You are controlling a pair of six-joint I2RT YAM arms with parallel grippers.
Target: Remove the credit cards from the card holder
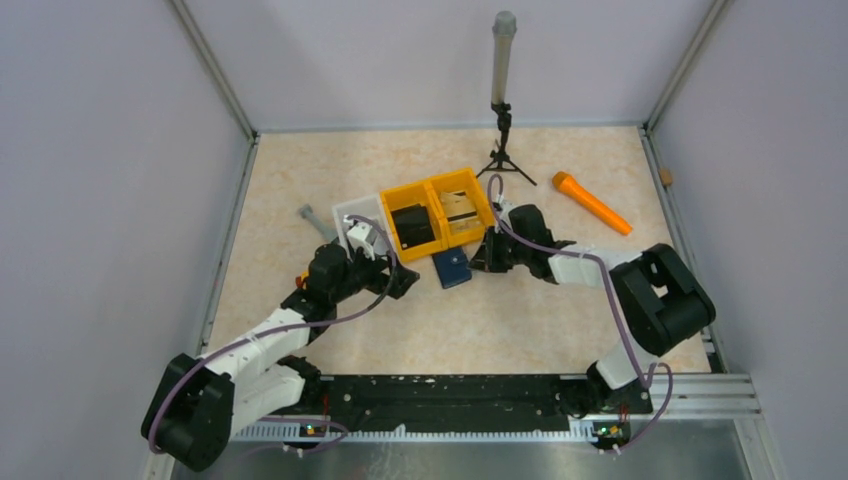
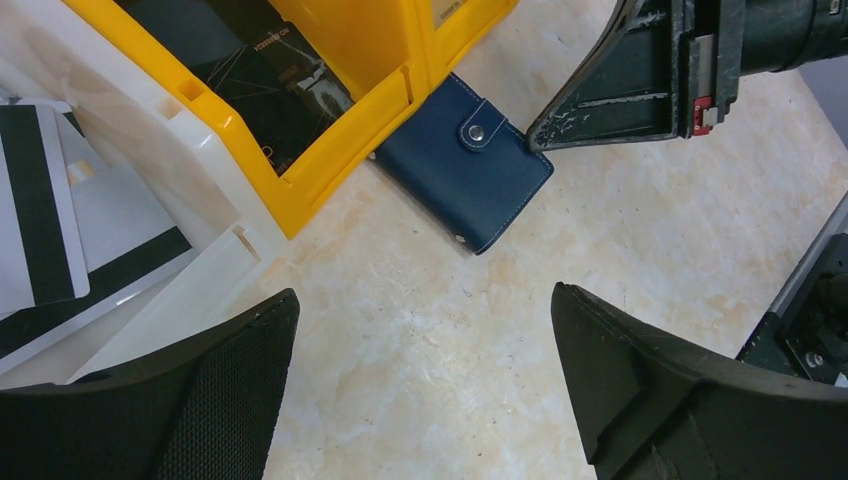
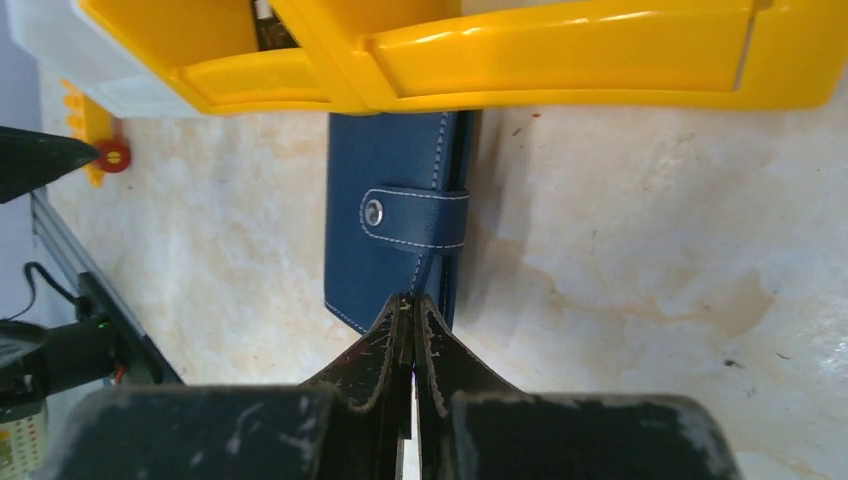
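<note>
The navy card holder (image 1: 451,268) lies flat on the table, closed by its snap strap (image 3: 412,215), with one end against the yellow bins. My right gripper (image 1: 476,264) is shut at the holder's right side. In the right wrist view its closed fingertips (image 3: 404,318) overlap the holder's lower right corner, and nothing shows between them. To the left of the holder, my left gripper stands open over bare table, its fingers empty. No cards can be seen inside the holder.
Joined yellow bins (image 1: 415,255) stand directly behind the holder, with dark cards (image 2: 285,85) in the left one. A white bin (image 2: 235,255) beside them contains striped white cards (image 2: 130,225). Free table lies in front; an orange microphone (image 1: 592,203) rests far right.
</note>
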